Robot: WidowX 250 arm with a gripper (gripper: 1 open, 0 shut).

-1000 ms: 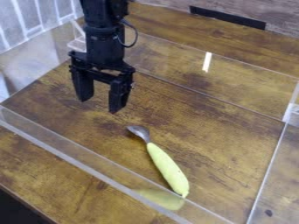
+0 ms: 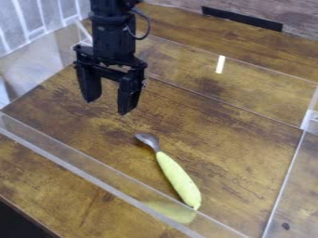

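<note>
My black gripper point(image 2: 110, 85) hangs open over the upper left of the wooden board, its two fingers spread with nothing between them. Below and to the right of it lies a long pale yellow-green object point(image 2: 178, 177) with a small dark grey piece point(image 2: 148, 140) at its upper end, angled down toward the lower right.
Clear low walls point(image 2: 302, 167) border the wooden work area. The right of the board point(image 2: 236, 121) is bare. A white strip point(image 2: 220, 64) shows near the back.
The gripper has shifted only slightly over the last second, staying over the upper left. The yellow-green object has not moved.
</note>
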